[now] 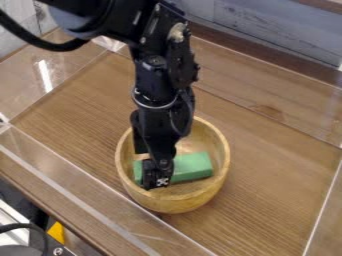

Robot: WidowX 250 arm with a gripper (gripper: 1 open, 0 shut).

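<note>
A yellow-tan bowl [207,190] sits on the wooden table, holding a green block [190,166]. The black gripper [154,164] reaches down from above into the bowl's left part, its fingers open, the lower one at the block's left end. Whether it touches the block is unclear, and part of the block and bowl is hidden behind it.
The wooden table [274,120] is clear to the right and left of the bowl. A pale wall or edge runs along the back. A small yellow object [55,230] and a black cable lie at the lower left.
</note>
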